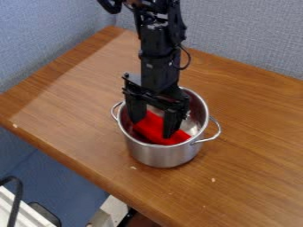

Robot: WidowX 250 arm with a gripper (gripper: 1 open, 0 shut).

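Note:
A steel pot (164,152) with two side handles stands on the wooden table. Inside it lies a red object (158,133). My black gripper (154,112) reaches down into the pot over the red object, its fingers apart and open, one at the left and one at the right. Whether they touch the red object is hard to tell.
The wooden table (243,177) is clear around the pot to the left, right and back. Its left edge drops to a blue floor area, where a white object (30,213) with a black cable sits at lower left.

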